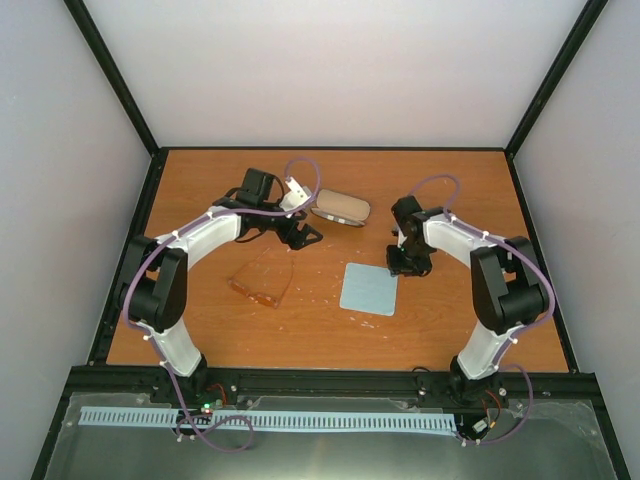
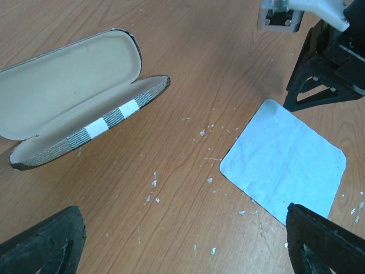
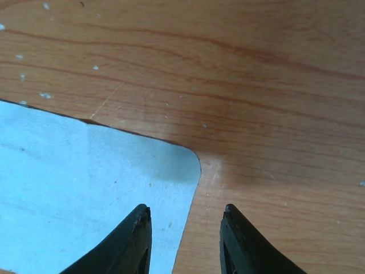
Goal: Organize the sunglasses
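Observation:
A pair of orange-framed sunglasses (image 1: 264, 298) lies on the table's left part, below my left gripper (image 1: 306, 236). An open glasses case (image 1: 340, 208) with pale lining and checked edge (image 2: 91, 128) lies at the back middle. A light blue cloth (image 1: 368, 295) lies flat at the front middle. My left gripper hangs open, its fingers empty, facing the case and cloth. My right gripper is over the cloth's back right corner, fingers apart with nothing between them.
The right arm (image 1: 455, 236) occupies the table's right side and also shows at the upper right of the left wrist view. Bare table (image 1: 180, 330) is free at the front left and the back right.

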